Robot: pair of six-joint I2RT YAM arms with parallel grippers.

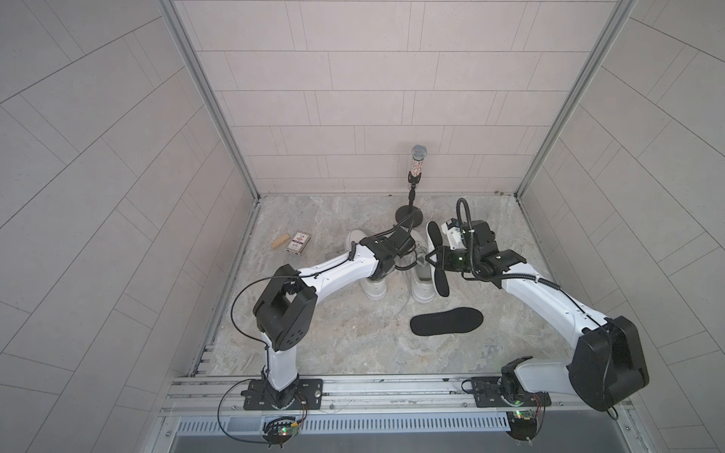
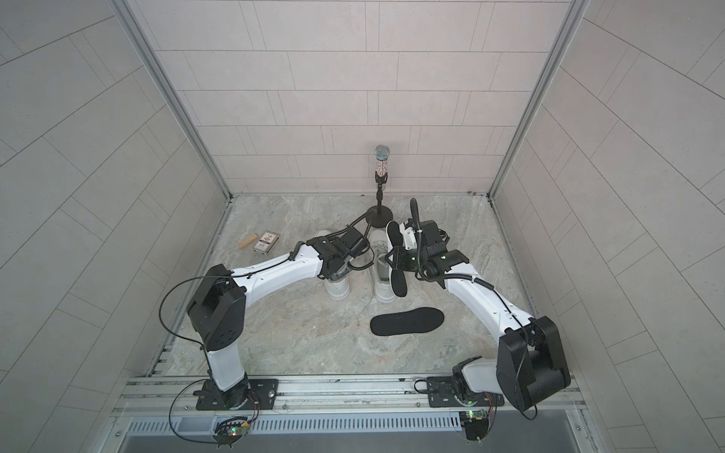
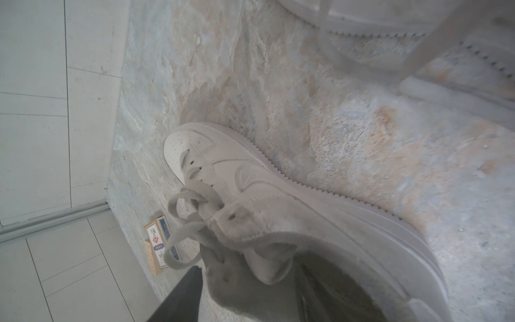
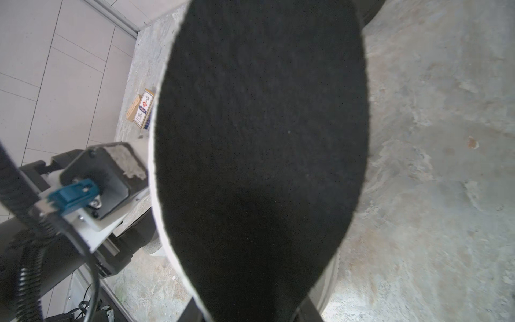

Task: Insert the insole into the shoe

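Two white shoes stand side by side, a left shoe (image 1: 375,290) and a right shoe (image 1: 423,293), toes toward the back wall. My right gripper (image 1: 434,258) is shut on a black insole (image 1: 441,283), held raised along the right shoe's right side. From the right wrist view, this insole (image 4: 262,134) narrows down between the fingers and covers most of the shoe behind it. My left gripper is open above the left shoe's opening; one dark finger (image 3: 182,297) shows clearly, the other is hard to make out. Whether it touches the shoe, I cannot tell.
A second black insole (image 1: 446,321) lies flat in front of the right shoe. Behind the shoes stands a microphone on a round base (image 1: 409,216), close to the left arm's cables. A small card box (image 1: 299,241) and a wooden block (image 1: 280,241) lie at the back left.
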